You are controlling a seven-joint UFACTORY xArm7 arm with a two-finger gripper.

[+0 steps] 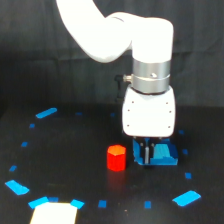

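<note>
A red block (116, 157) with an angular outline sits on the dark table near the middle of the view. To its right lies a blue, squarish object (168, 158) with a lighter blue centre, perhaps a shallow tray. The white arm comes down from the top, and its dark gripper (148, 155) is in front of or over the left part of the blue object, covering some of it. The fingers are small and dark against the dark background, so their opening is unclear. Whether they touch the blue object cannot be made out. The red block stands apart from the gripper, to its left.
Blue marks are scattered over the black table, among them a strip (46, 113) at the back left and another (187, 198) at the front right. A pale object (53, 213) is cut off by the bottom edge. Left of the red block the table looks clear.
</note>
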